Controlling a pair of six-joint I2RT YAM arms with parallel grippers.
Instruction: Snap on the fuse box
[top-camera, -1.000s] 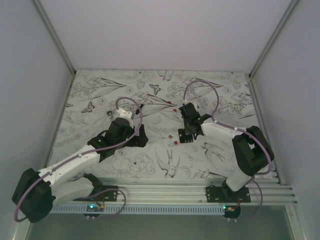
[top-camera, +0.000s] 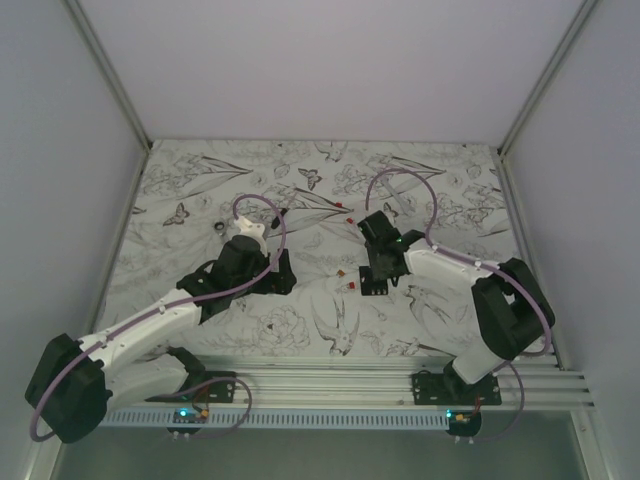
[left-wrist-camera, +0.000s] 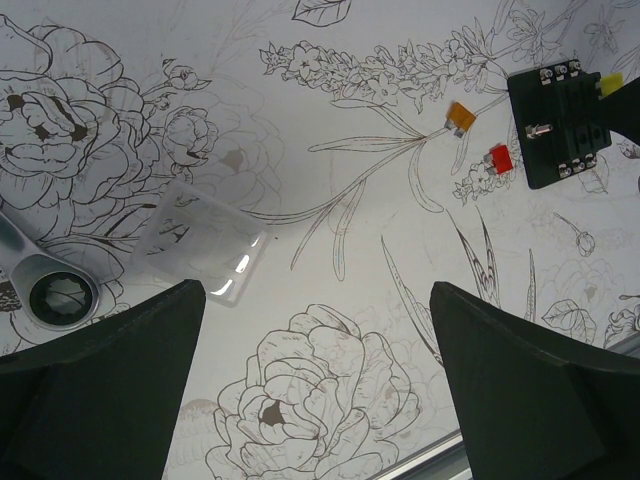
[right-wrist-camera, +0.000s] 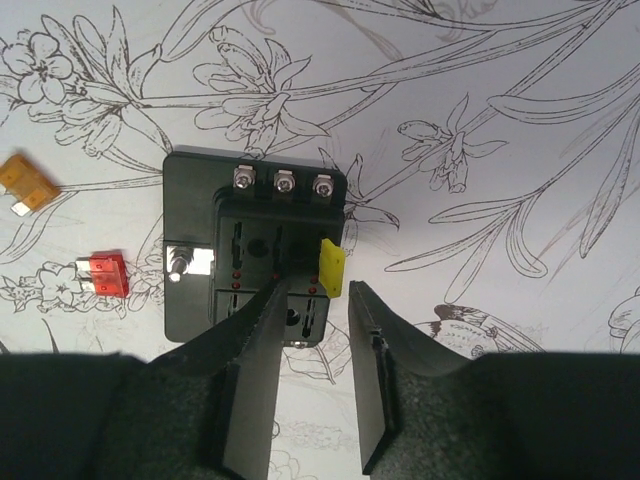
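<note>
The black fuse box (right-wrist-camera: 188, 310) lies on the patterned table, with terminal screws along its far edge and a yellow fuse (right-wrist-camera: 332, 267) standing at its right side. My right gripper is open just over the box's near right part, its fingertips either side below the yellow fuse. An orange fuse (right-wrist-camera: 30, 183) and a red fuse (right-wrist-camera: 105, 273) lie loose to the left of the box. My left gripper stands open over the table to the left, with nothing between its fingers.
A clear plastic case (left-wrist-camera: 200, 240) and a metal wrench (left-wrist-camera: 60, 295) lie below the left gripper. More small red pieces lie toward the back of the table (top-camera: 170, 260). The front middle is mostly clear.
The right arm has shifted slightly toward the front and right in the top view over the last second. The left arm has stayed where it was.
</note>
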